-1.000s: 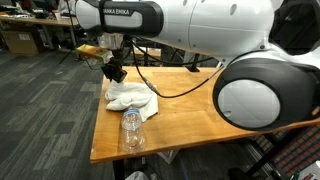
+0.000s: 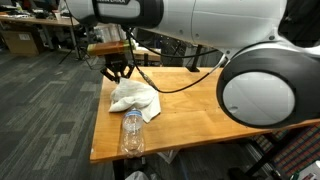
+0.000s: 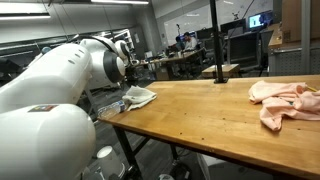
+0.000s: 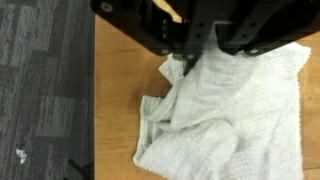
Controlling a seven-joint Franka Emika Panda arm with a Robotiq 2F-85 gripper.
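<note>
A white cloth point(image 2: 138, 98) lies crumpled on the wooden table, near its left edge. My gripper point(image 2: 117, 79) stands over it and is shut on a pinched-up fold, as the wrist view shows, where the cloth point(image 4: 205, 125) rises between the dark fingers. The rest of the cloth spreads out on the tabletop below. In the second exterior view the cloth point(image 3: 140, 97) sits at the table's far left corner, partly behind the arm.
A clear plastic bottle point(image 2: 132, 133) lies on its side close to the cloth, near the table's edge. A pink cloth point(image 3: 280, 103) lies at the other end of the table point(image 3: 200, 110). Bare wood separates the two cloths.
A part of the white cloth now stands raised beneath the fingers. The bottle has moved slightly toward the table's near edge.
</note>
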